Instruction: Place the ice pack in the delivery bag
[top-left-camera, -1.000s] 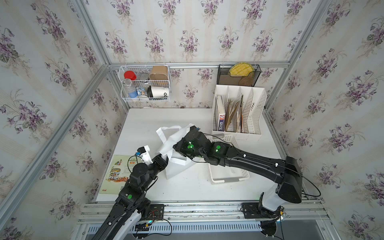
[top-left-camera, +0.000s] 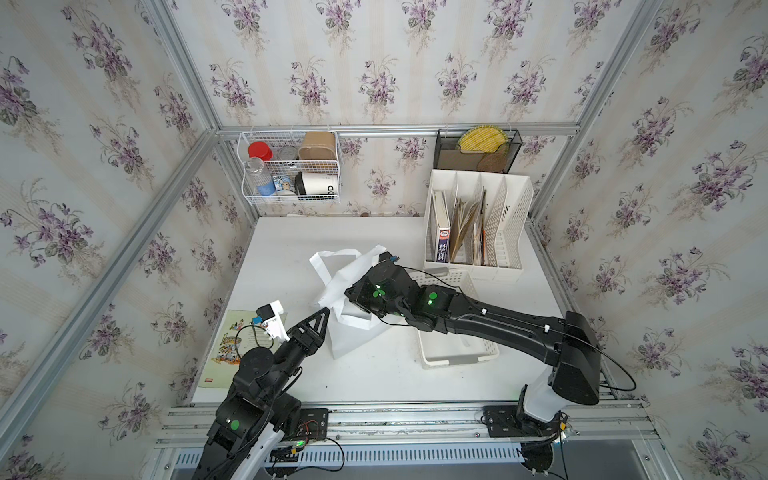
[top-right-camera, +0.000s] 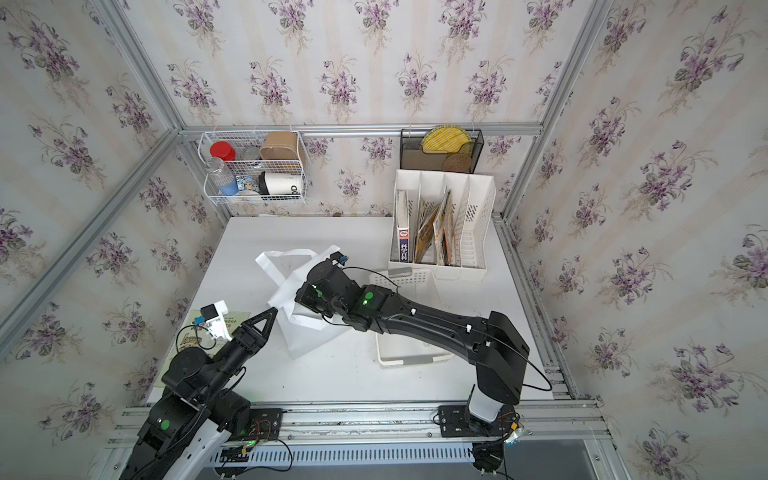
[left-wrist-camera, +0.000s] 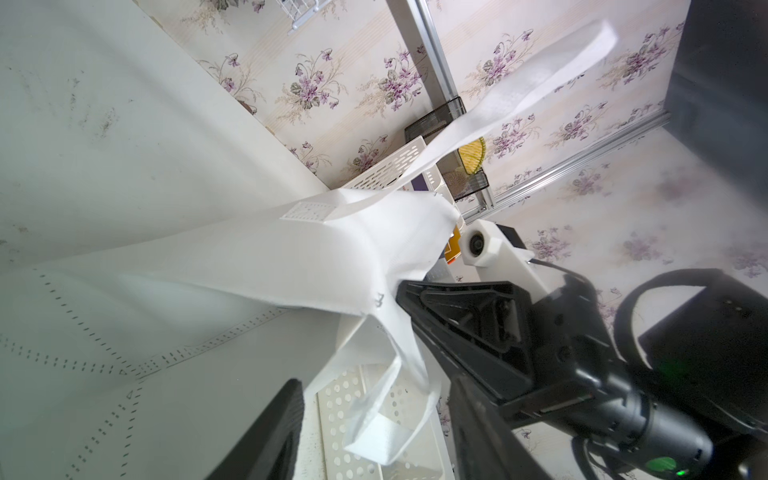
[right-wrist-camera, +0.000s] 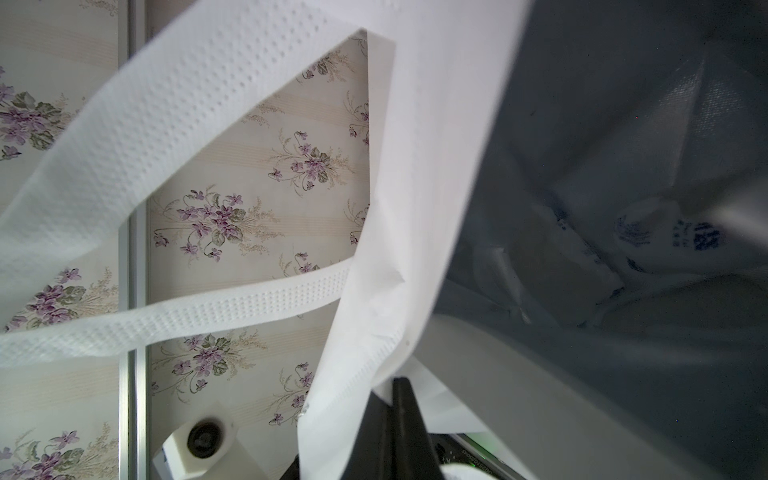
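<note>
A white non-woven delivery bag (top-left-camera: 349, 336) with strap handles lies on the table centre. My right gripper is shut at the bag's top edge; in the right wrist view, white fabric partly covers its fingertips, so whether any is pinched is unclear. The bag's dark lining (right-wrist-camera: 608, 112) shows, with printed white items (right-wrist-camera: 560, 280) dimly inside; whether one is the ice pack is unclear. My left gripper (top-left-camera: 321, 318) is part open at the bag's lower left, nothing visible between its fingers.
A white basket (top-left-camera: 460, 358) sits right of the bag, a white file holder (top-left-camera: 512, 216) at the back right, a green-yellow booklet (top-left-camera: 224, 360) at front left. Wire racks hang on the back wall. The table's back left is clear.
My right arm and the bag are almost unchanged.
</note>
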